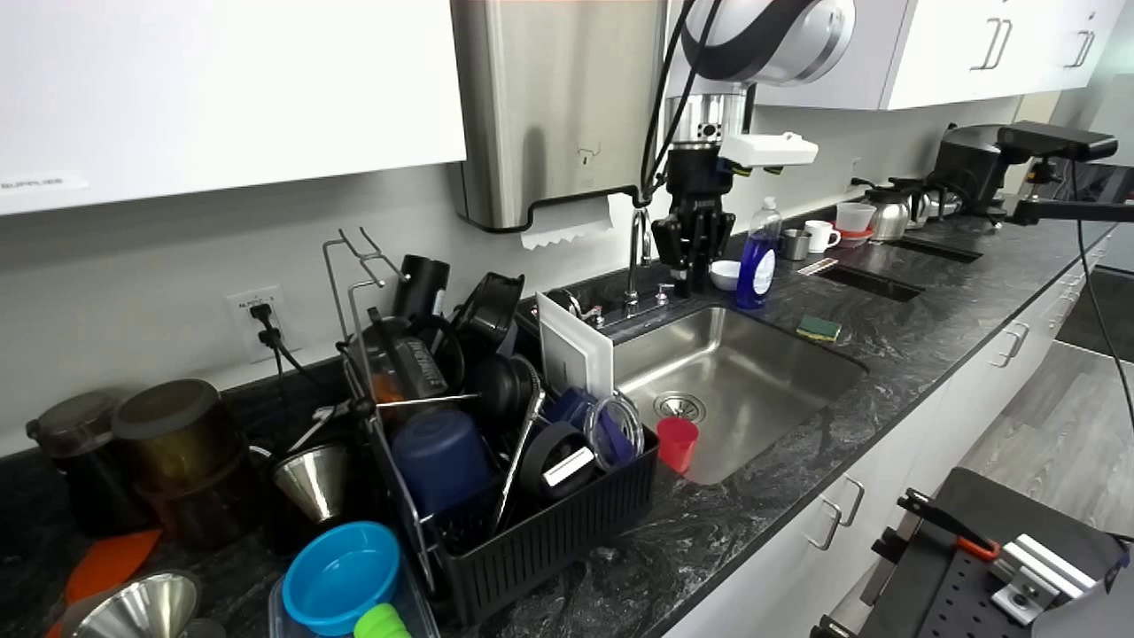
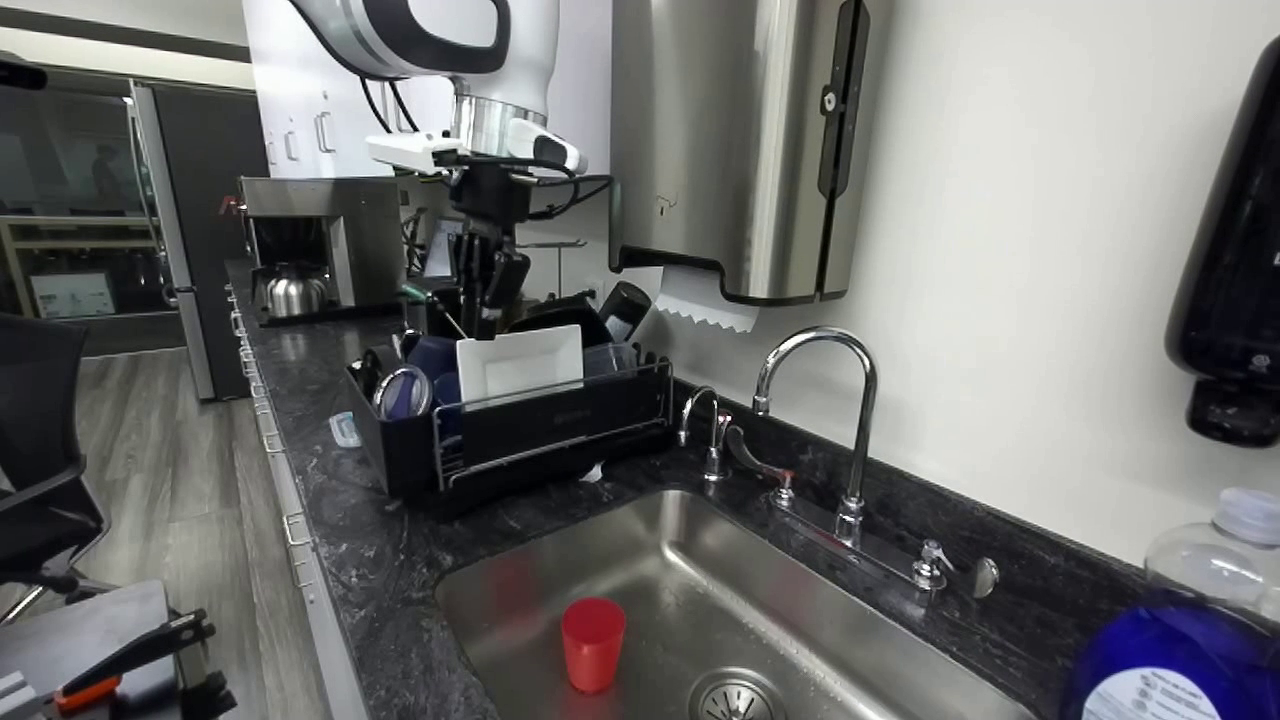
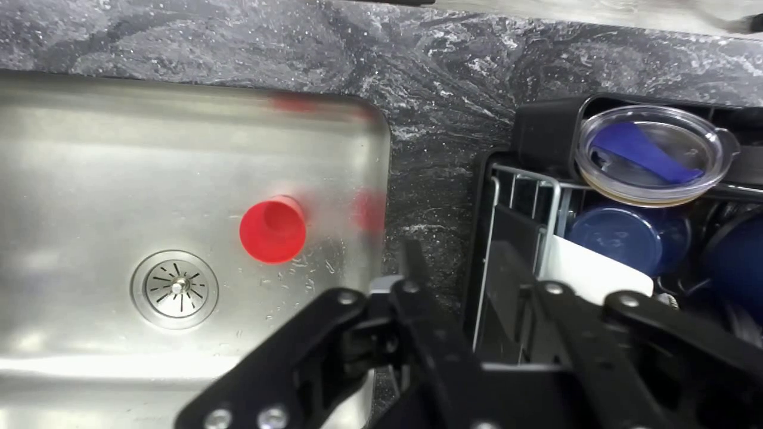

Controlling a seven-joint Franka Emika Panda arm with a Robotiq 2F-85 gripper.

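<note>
A red cup (image 3: 273,230) stands upright in the steel sink (image 3: 100,186), close to the rack-side wall and beside the drain (image 3: 174,288). Both exterior views also show the red cup (image 1: 677,442) (image 2: 593,644). My gripper is open and empty, its fingers apart over the strip of counter between sink and dish rack. From the side, the gripper (image 1: 691,278) hangs well above the counter, pointing down. In the second exterior view the gripper (image 2: 485,314) appears in line with the white plate (image 2: 518,364) in the rack; contact does not show.
The crowded black dish rack (image 1: 553,548) borders the sink, holding a clear lid (image 3: 656,154) and dark blue cups. A tall faucet (image 2: 866,408) rises behind the basin. A blue soap bottle (image 1: 757,259) and a sponge (image 1: 819,328) sit beyond it. Most of the sink is clear.
</note>
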